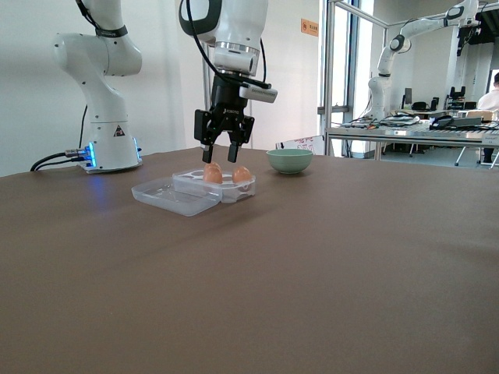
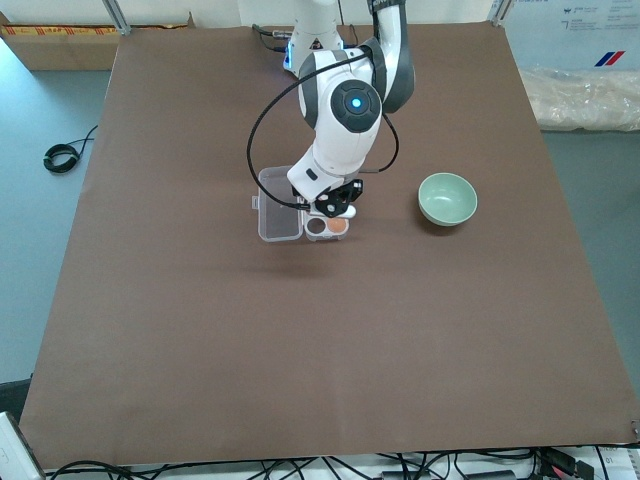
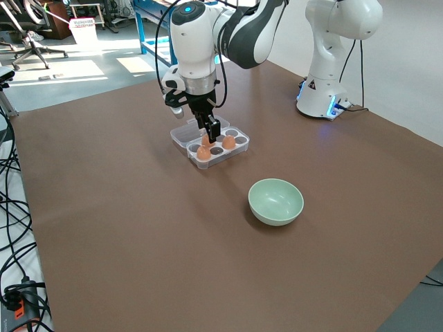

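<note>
My gripper (image 1: 219,152) hangs just above a clear plastic egg carton (image 1: 234,191) with its lid open, seen at centre in the top view; its two black fingers stand apart with nothing visible between them. Brown eggs (image 1: 213,174) (image 3: 228,142) sit in the carton, with some cups empty. In the right view the gripper (image 3: 209,135) is low over the carton and partly covers the eggs. A pale green bowl (image 2: 447,198) stands to the right of the carton in the left view, apart from it.
The brown table (image 2: 330,350) is clear around the bowl and carton. My white arm base (image 3: 318,97) stands on it, with cables. Loose cables (image 3: 21,249) run along one table edge.
</note>
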